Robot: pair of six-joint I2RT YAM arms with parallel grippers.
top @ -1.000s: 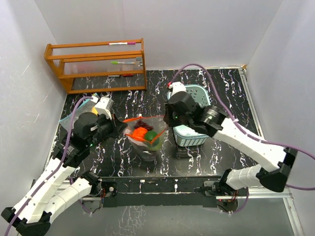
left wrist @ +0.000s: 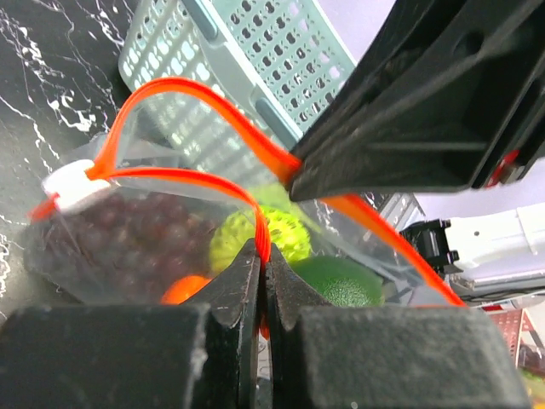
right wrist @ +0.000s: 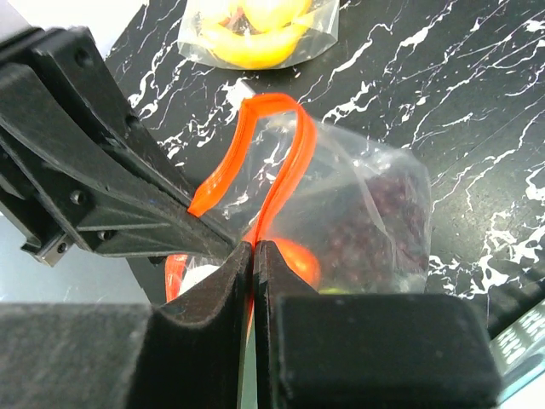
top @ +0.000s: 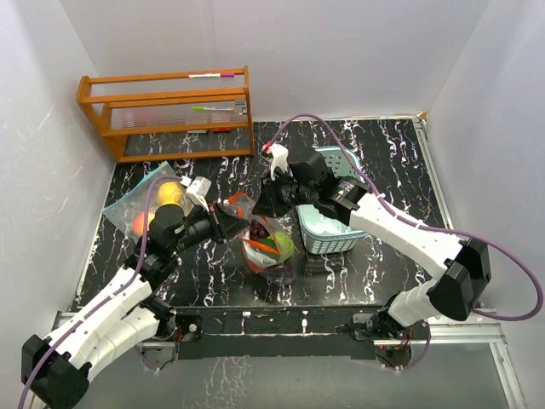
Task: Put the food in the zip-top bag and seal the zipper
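A zip top bag (top: 268, 249) with orange zipper edge holds dark grapes (left wrist: 140, 243), green items (left wrist: 345, 281) and an orange item (right wrist: 296, 262). My left gripper (top: 234, 223) is shut on the orange zipper strip, seen between its fingertips in the left wrist view (left wrist: 260, 277). My right gripper (top: 266, 204) is shut on the zipper edge too, at the strip in the right wrist view (right wrist: 254, 268). The two grippers are close together above the bag, the top of which is bent between them.
A mint basket (top: 328, 243) stands right of the bag. Another bag of fruit (top: 136, 204) lies at the left, partly behind my left arm. A wooden rack (top: 170, 94) stands at the back left.
The grippers have drawn close together, the right moving left and the left moving right, folding the bag's opening between them.
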